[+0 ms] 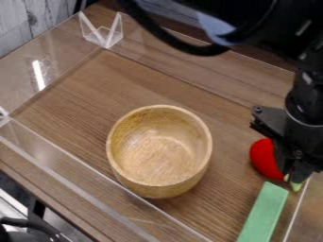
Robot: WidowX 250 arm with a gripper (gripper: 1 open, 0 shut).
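Note:
My gripper [290, 172] is at the right, its black body pointing down over a red object [266, 157], which it partly covers. The gripper looks shut, with nothing clearly between its fingertips; the tips are partly hard to make out. A wooden bowl [158, 151] sits empty left of the red object. A light green flat object [260, 218] lies below the gripper, near the front edge, and a small pale green piece shows beside the fingertips.
Wooden table [113, 85] fills the left and back. A clear plastic holder [101, 28] stands at the back left. The table's front-left edge has cables beyond it.

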